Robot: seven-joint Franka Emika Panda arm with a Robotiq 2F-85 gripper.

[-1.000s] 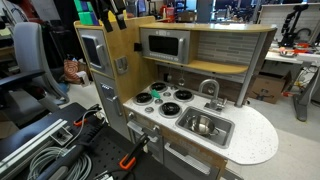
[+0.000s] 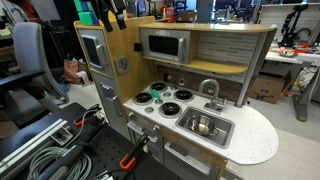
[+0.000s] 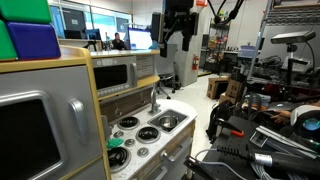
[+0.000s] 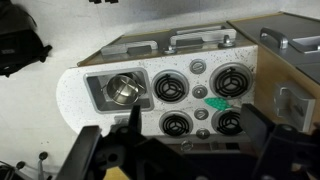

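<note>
High above the toy kitchen, my gripper points down with its fingers spread wide and nothing between them. Exterior view 2 also shows the gripper point(image 3: 175, 45) well clear of the counter. A small green object point(image 4: 217, 103) lies among the burners of the stove point(image 4: 203, 100); its exact shape is hard to make out. Inside the sink point(image 2: 207, 138) sits a metal pot point(image 4: 124, 90), off to the left in the wrist view.
A microwave point(image 2: 165, 45) stands on a shelf behind the stove. The tall wooden cabinet point(image 2: 108, 75) rises beside the burners, with green and blue boxes point(image 3: 35, 40) on top. White counter point(image 2: 250, 135) past the sink is bare. Cables point(image 2: 55, 155) lie on the dark robot table.
</note>
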